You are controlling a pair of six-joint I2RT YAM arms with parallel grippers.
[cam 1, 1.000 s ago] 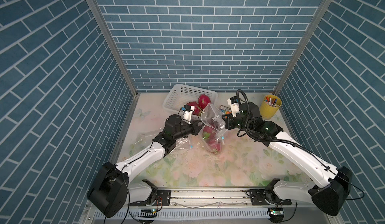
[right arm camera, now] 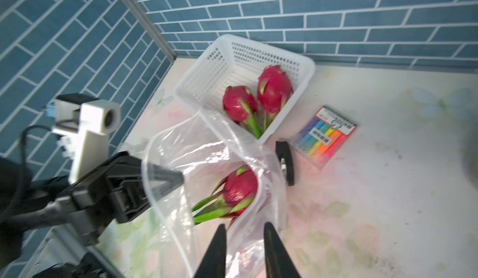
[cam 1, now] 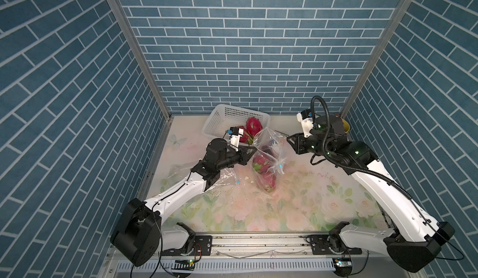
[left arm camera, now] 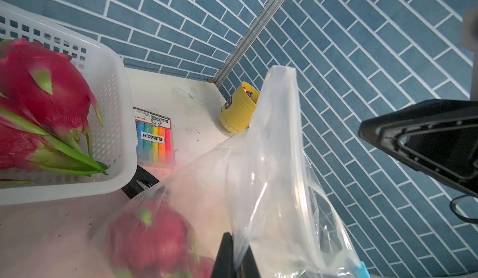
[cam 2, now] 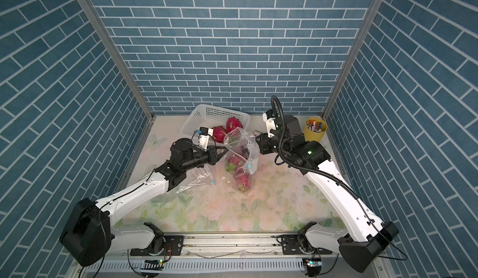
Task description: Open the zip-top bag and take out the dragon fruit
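Note:
The clear zip top bag (cam 1: 269, 138) stands with its mouth up and gaping. In the right wrist view a dragon fruit (right arm camera: 241, 186), pink with green leaf tips, shows through the opening. The top left view shows another fruit (cam 1: 267, 181) lower in the bag. My left gripper is shut on film at the bag's left side. Above the right side of the mouth is my right gripper, its fingers (right arm camera: 272, 250) apart. Film lies behind that gap, with nothing clearly gripped.
A white basket (right arm camera: 293, 71) holding two dragon fruits stands behind the bag. Beside it lie a box of coloured pens (right arm camera: 323, 136) and a black object (right arm camera: 284, 162). The yellow pen cup (cam 2: 315, 130) is at the back right. Flat clear film (cam 1: 224, 176) lies under the left arm.
My right arm has shifted right and risen, covering much of the pen cup. The left gripper has barely moved.

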